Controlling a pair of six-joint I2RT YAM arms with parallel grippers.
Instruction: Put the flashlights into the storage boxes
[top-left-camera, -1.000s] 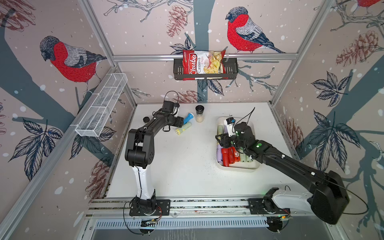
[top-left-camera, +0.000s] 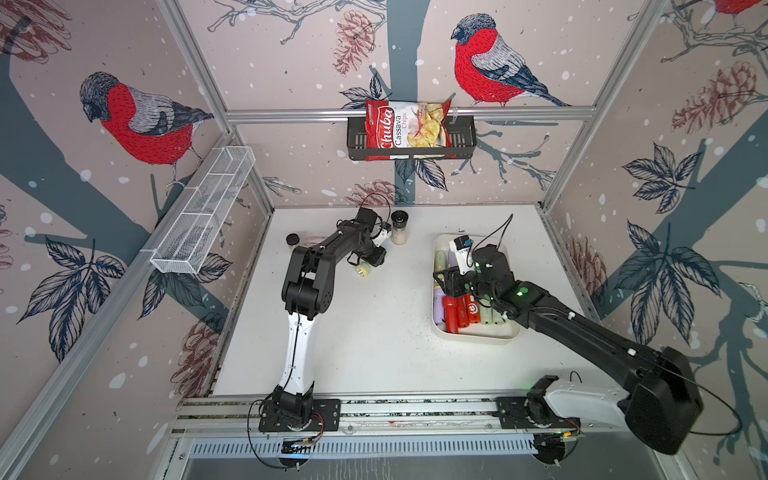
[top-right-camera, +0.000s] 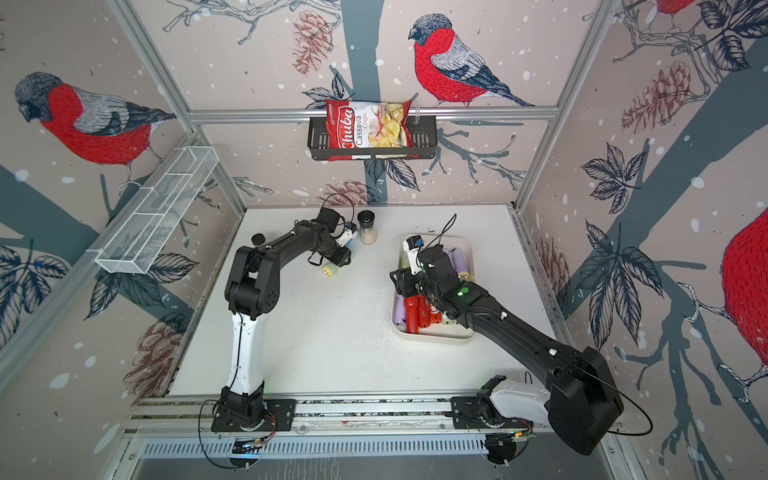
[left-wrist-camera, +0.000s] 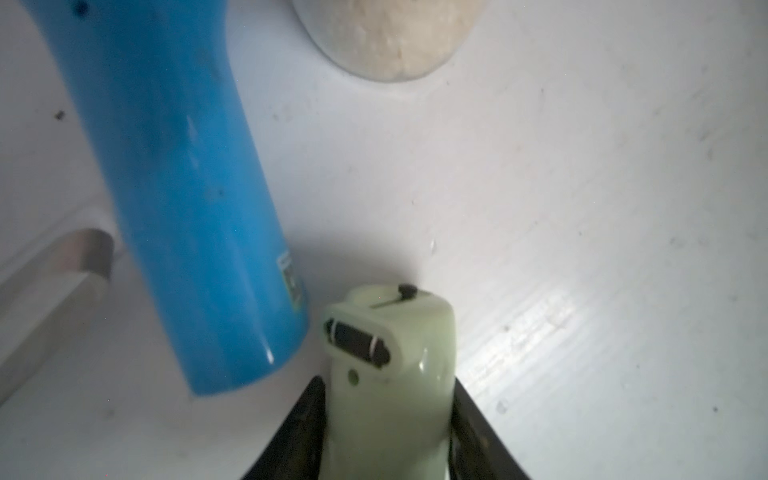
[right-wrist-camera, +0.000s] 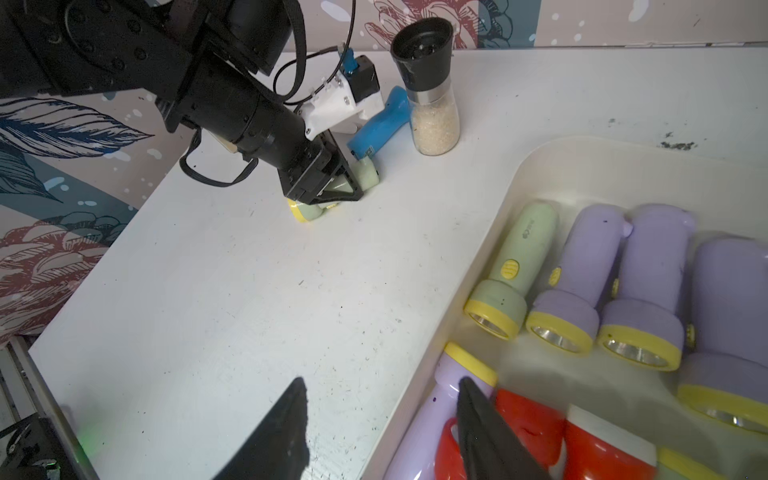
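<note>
A pale green flashlight (left-wrist-camera: 392, 432) lies on the table in the left wrist view, with my left gripper around its body. A finger (left-wrist-camera: 304, 436) stands close along each side of it; whether they press on it is hard to tell. Beside it lies a blue flashlight (left-wrist-camera: 192, 200), outside the fingers. The cream storage box (top-left-camera: 472, 338) at the right holds several purple, green and red flashlights, among them a green one (right-wrist-camera: 516, 260) and a purple one (right-wrist-camera: 584, 256). My right gripper is open over the box's left edge, empty between its fingers.
A pepper mill with a black top (right-wrist-camera: 428, 88) stands just right of the blue flashlight. A pale, angular object (left-wrist-camera: 56, 296) lies left of the blue flashlight. A small dark item (top-left-camera: 293, 239) sits at the back left. The table's middle and front are clear.
My left gripper has moved right and come over the green flashlight, covering part of it and of the blue one. The right arm has shifted only slightly.
</note>
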